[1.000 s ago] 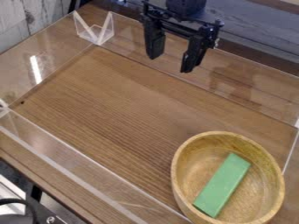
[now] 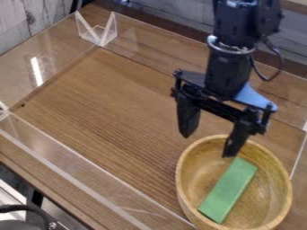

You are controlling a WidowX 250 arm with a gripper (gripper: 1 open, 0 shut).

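Observation:
My gripper (image 2: pixel 217 126) is low over the back rim of a yellow bowl (image 2: pixel 192 187) at the lower right, its two dark fingers standing apart with no object visible between them. A flat green rectangular block (image 2: pixel 225 192) lies inside the bowl, slightly tilted, in front of and below the gripper.
The wooden table (image 2: pixel 90 117) is mostly clear across its middle and left. A clear plastic object (image 2: pixel 96 29) stands at the back left. Dark items lie past the table's lower left edge.
My gripper has swept from the back of the table toward the camera and down, arriving over the bowl. The bowl and green block have not moved.

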